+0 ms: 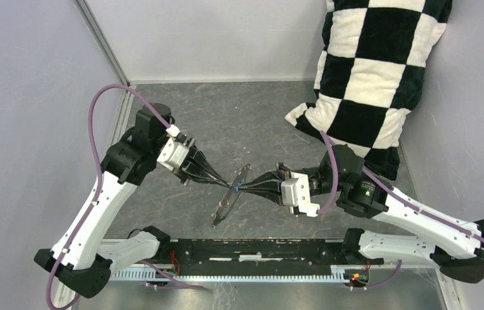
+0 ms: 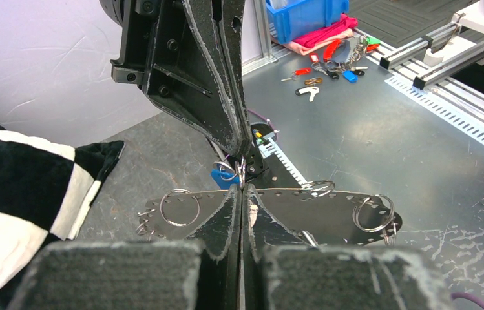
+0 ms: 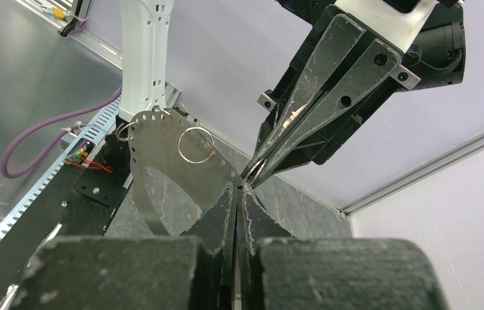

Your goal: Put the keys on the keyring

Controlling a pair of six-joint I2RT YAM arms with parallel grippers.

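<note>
A flat grey metal plate (image 1: 224,208) with holes along its edge and several split rings hangs in the air between my two grippers. My left gripper is shut, and a shiny small ring (image 2: 242,172) stands up from its tips at the plate's top edge. My right gripper is also shut, its tips almost meeting the left ones. A blue-headed key (image 2: 225,179) shows just behind the meeting tips. The fingers hide whether it is threaded on the ring or pinched by the right gripper. Another ring (image 3: 196,144) hangs on the plate's face.
In the left wrist view, loose keys (image 2: 312,92) lie on the grey metal table and a blue bin (image 2: 307,18) lies beyond them. A checkered cushion (image 1: 375,79) rests at the back right. The floor under the plate is clear.
</note>
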